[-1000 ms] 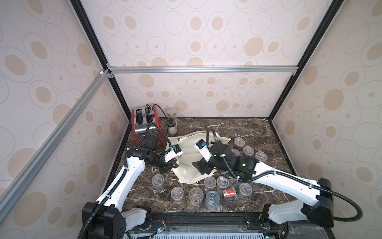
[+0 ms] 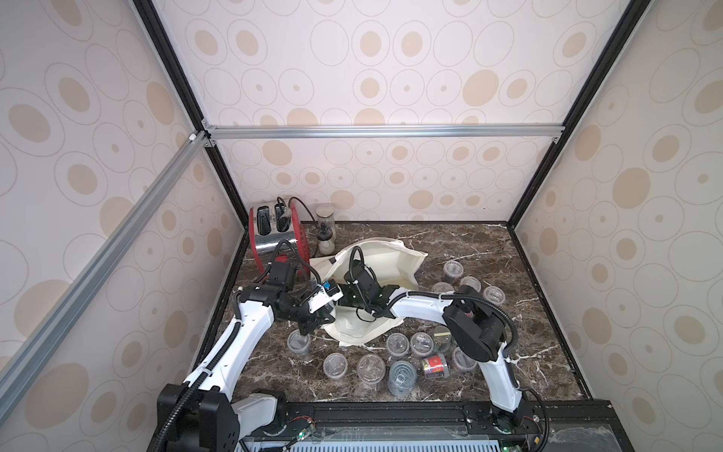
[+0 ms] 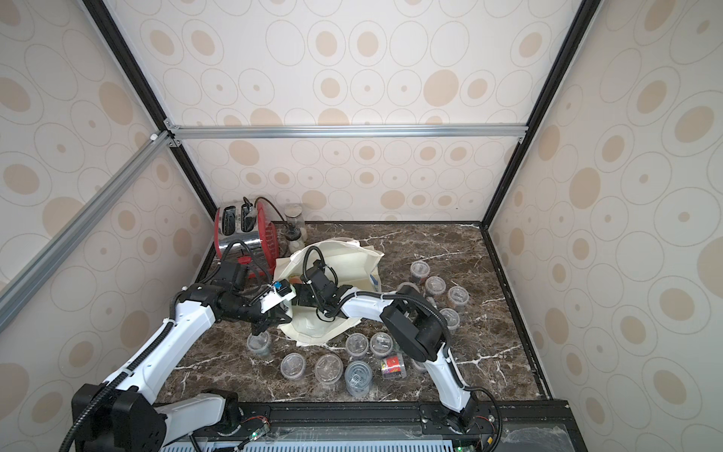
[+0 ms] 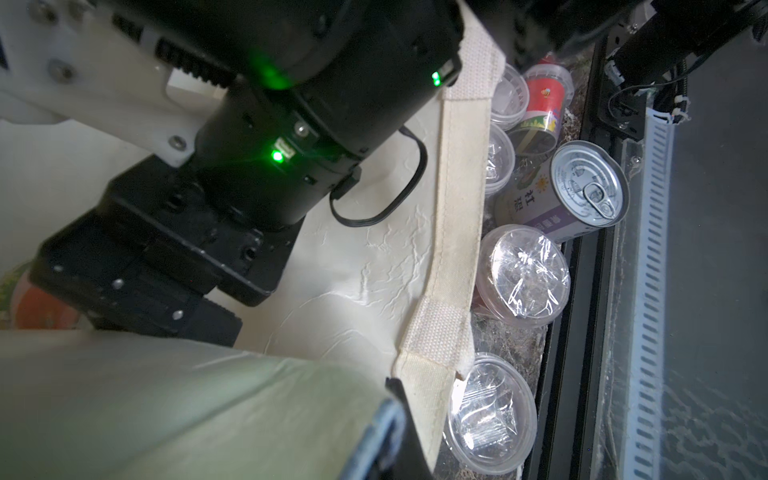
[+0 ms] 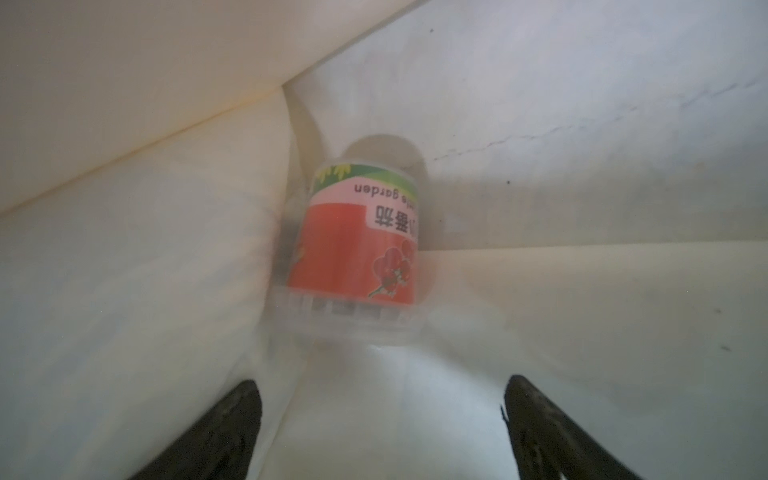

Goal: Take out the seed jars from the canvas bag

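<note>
The canvas bag [image 2: 388, 267] lies open in the middle, the right gripper reaching inside it, open, fingers on either side below a seed jar [image 5: 352, 240] with a red tomato label, lying against the bag's inner folds. The left gripper [image 2: 316, 320] is at the bag's left side, shut; in the left wrist view pale fabric covers most of its fingers, so whether cloth is between them is unclear.
Several lidded jars [image 2: 369, 367] stand in front of and right of the bag, along with a can [image 4: 584, 184]. A red toaster [image 3: 256, 237] and glass containers occupy the back left. The back-right counter is clear.
My right arm has swung left and its gripper has reached deep into the bag. The bag's back rim has shifted slightly. My left arm is almost unchanged.
</note>
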